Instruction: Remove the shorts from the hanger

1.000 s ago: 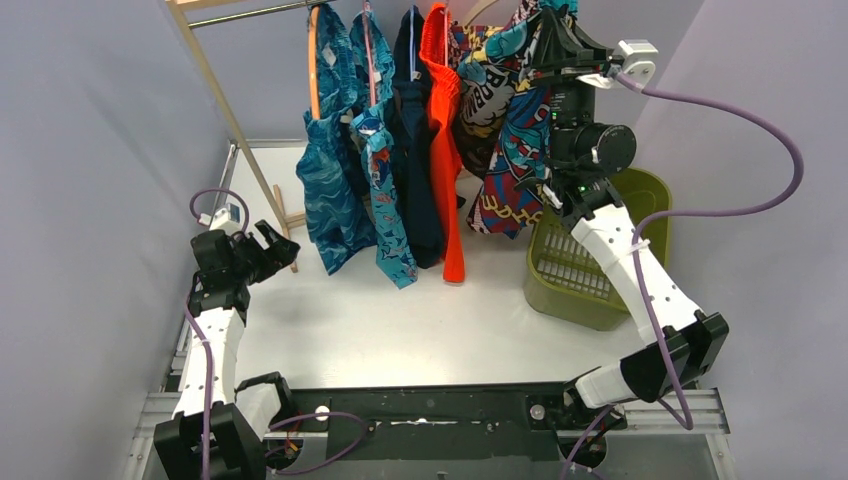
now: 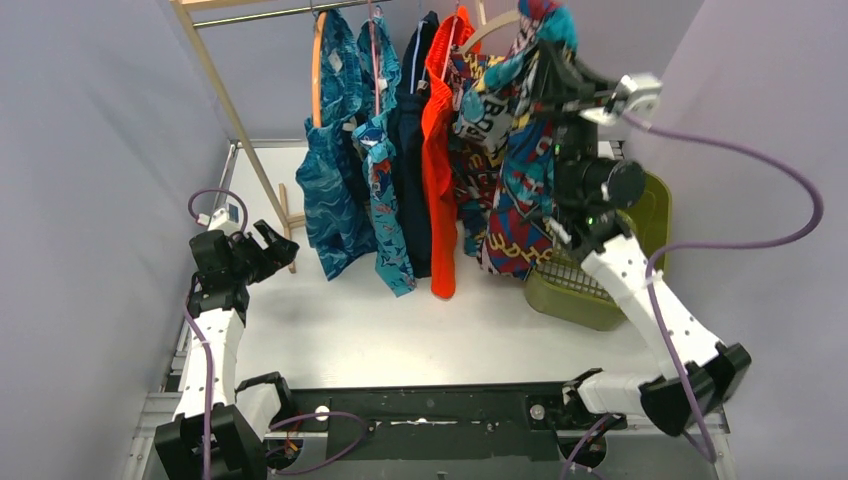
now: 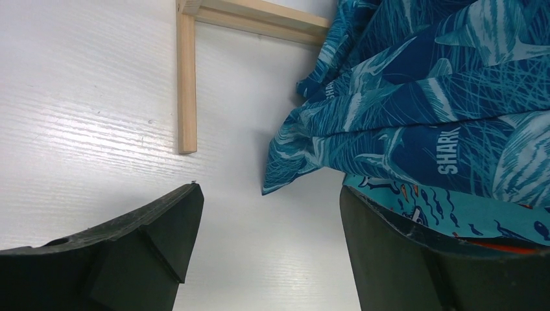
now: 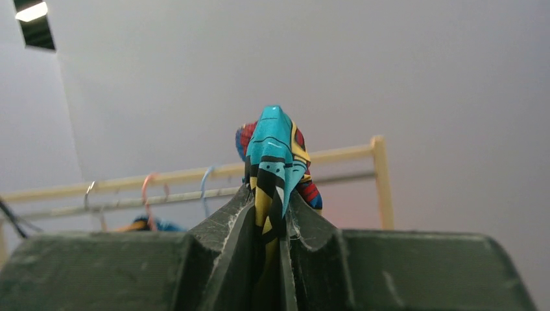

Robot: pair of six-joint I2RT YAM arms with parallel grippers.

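Note:
Colourful comic-print shorts [image 2: 510,200] hang at the right of the rack, a pale wooden hanger [image 2: 485,25] behind them. My right gripper [image 2: 545,75] is raised at their top, shut on the fabric, whose bunched tip [image 4: 272,149] rises between its fingers in the right wrist view. Whether the shorts are still on the hanger is unclear. My left gripper [image 2: 275,245] stands open and empty at the left, near blue shark-print shorts [image 3: 415,149] in the left wrist view.
Other garments, including orange shorts [image 2: 437,200], hang left of the comic pair. A green basket [image 2: 575,315] sits below my right arm. The wooden rack foot [image 3: 187,84] rests on the white table [image 2: 420,340], whose front is clear.
My right gripper and arm have moved down in the top view and slightly right since about a second ago, the comic shorts with them; the orange shorts have shifted too. The left arm is still.

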